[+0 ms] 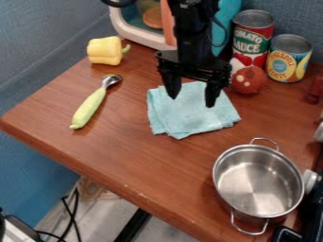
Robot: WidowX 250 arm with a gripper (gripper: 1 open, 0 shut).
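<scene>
My black gripper (pixel 192 91) hangs over the back part of a folded light blue cloth (pixel 191 114) at the middle of the table, its two fingers pointing down and spread apart, open. Whether the fingertips touch the cloth I cannot tell. Nothing shows held between them.
A yellow pepper (pixel 106 50), a green-handled scoop (pixel 90 106), a red tomato (pixel 248 80), a tomato sauce can (pixel 252 36), a second can (pixel 288 59) and a steel pot (pixel 256 186) surround the cloth. The front left of the wooden table (pixel 101 151) is clear.
</scene>
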